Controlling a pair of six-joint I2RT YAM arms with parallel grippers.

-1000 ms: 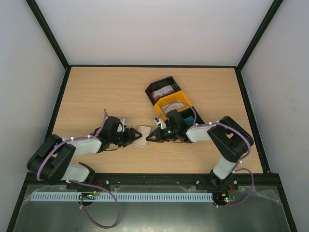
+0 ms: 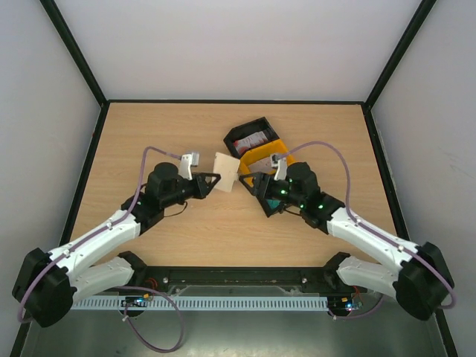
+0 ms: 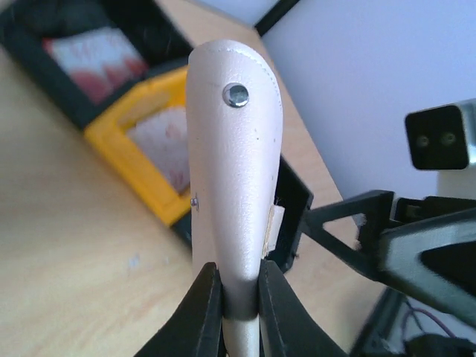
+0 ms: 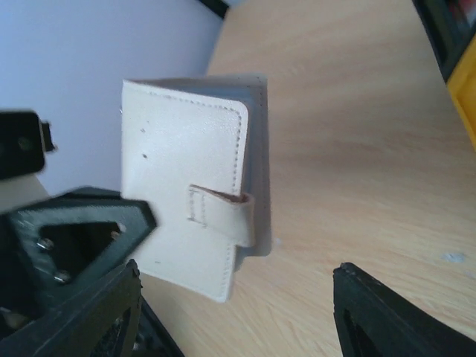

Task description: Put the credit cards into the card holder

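A pale card holder hangs above the table between the two arms. My left gripper is shut on one edge of it. In the left wrist view the holder stands edge-on between the pinched fingertips, a metal snap near its top. The right wrist view shows the holder with its strap folded over the edge. My right gripper stands part open, apart from the holder, nothing between its fingers. Cards lie in the far black bin, and more cards in the yellow one.
A row of open bins slants behind the right arm: a black bin, a yellow bin and another black bin, partly hidden by the right gripper. The left and back of the wooden table are bare.
Both arms have risen and reached further toward the back. The holder has gone up with the left gripper and is now tilted upright. The right gripper has moved from the holder's edge toward the bins.
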